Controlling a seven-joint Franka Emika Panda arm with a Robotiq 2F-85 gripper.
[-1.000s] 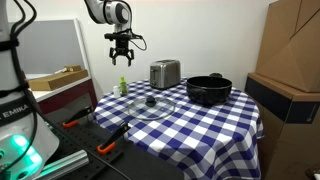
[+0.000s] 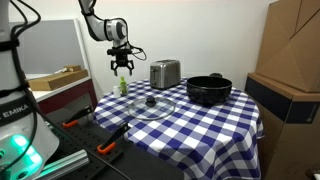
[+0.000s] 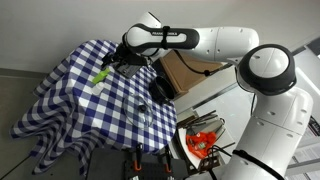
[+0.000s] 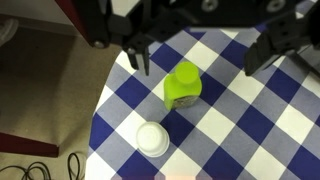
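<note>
A bright green bottle (image 4: 182, 86) stands on the checked tablecloth, seen from above between and below my open fingers in the wrist view. Beside it sits a smaller white round-topped item (image 4: 152, 139). My gripper is open, with its two dark fingers apart and nothing held. From the first exterior view, the gripper (image 2: 123, 69) hangs in the air above the green bottle (image 2: 123, 85). In the second exterior view the bottle (image 3: 101, 76) lies close to the gripper, whose fingertips are hard to make out.
A silver toaster (image 2: 165, 73) and a black pot (image 2: 209, 90) stand farther along the table. A clear round lid with a black knob (image 2: 151, 100) lies nearer. The front right of the blue-and-white cloth (image 2: 205, 130) is bare.
Over the last second my gripper has come down somewhat toward the green bottle, still above it. The objects on the table have not moved.
</note>
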